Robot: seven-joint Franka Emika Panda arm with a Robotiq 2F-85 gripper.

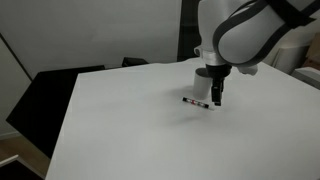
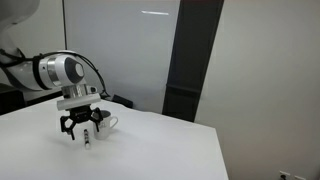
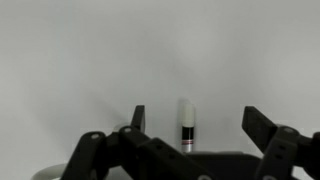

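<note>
A marker (image 1: 196,103) with a dark, red-marked barrel lies on the white table, just in front of a white mug (image 1: 202,82). My gripper (image 1: 217,102) is at the marker's right end in exterior view 1. From the wrist, the pale tip of the marker (image 3: 187,118) shows between the open fingers, touching neither; its lower part is hidden behind the gripper body. In exterior view 2 the gripper (image 2: 84,134) points down with its fingers apart, and the mug (image 2: 104,128) stands right behind it.
The white table (image 1: 120,125) is bare to the left and front. A dark object (image 1: 134,62) sits at its back edge. Part of the mug's pale rim (image 3: 48,173) enters the wrist view at lower left.
</note>
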